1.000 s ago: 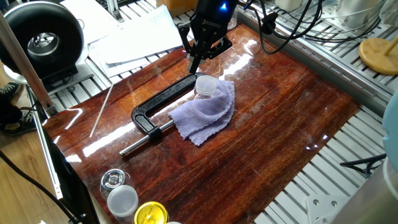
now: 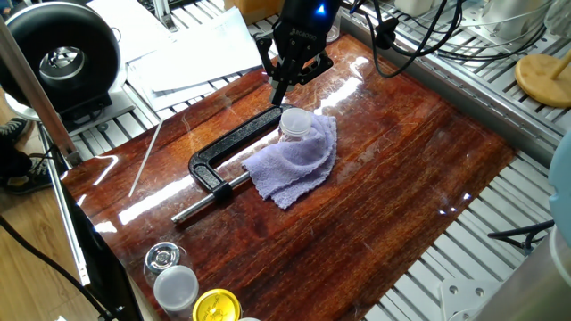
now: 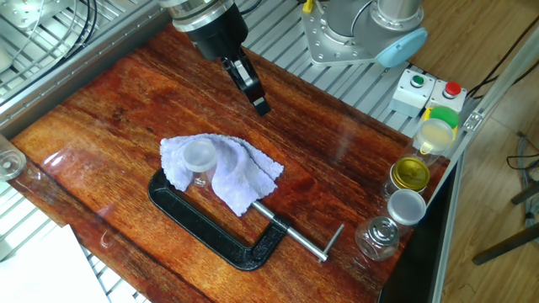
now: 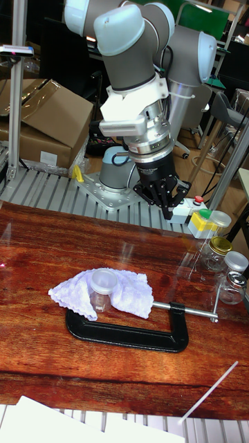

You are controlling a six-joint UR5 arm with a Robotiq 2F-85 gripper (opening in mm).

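My gripper [image 2: 279,94] hangs in the air, fingers pointing down and brought together, with nothing visible between them. In exterior view 2 the gripper [image 3: 262,107] shows from the side, apart from everything below it. A lilac cloth [image 3: 244,174] lies crumpled on the wooden table. Amid its folds stands a small clear jar with a whitish lid [image 4: 104,279], upright, its lower part partly covered by the cloth. A black C-clamp [image 4: 125,336] lies flat alongside, its steel screw [image 3: 295,234] running out from the cloth's edge.
Several lidded jars stand along one table edge, among them one with a gold lid [image 3: 411,173] and one with a silver lid [image 3: 383,231]. A thin white stick [image 2: 145,159] lies near another edge. White papers [image 2: 201,53] rest beside the table. Much of the wooden surface [image 2: 401,160] is bare.
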